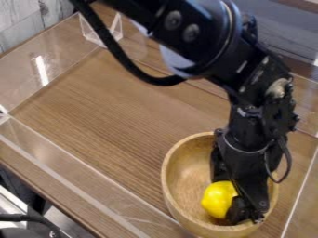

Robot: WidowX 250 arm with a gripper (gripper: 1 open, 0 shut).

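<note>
A tan bowl [185, 177] sits at the lower right of the table with a yellow object [218, 199] inside it. My black gripper [236, 195] reaches down into the bowl over the right part of the yellow object, partly covering it. Whether its fingers are open or shut on the object is hard to make out.
The wooden table [99, 121] is clear to the left, with transparent edging along its left side. A small clear container [100, 26] stands at the back left.
</note>
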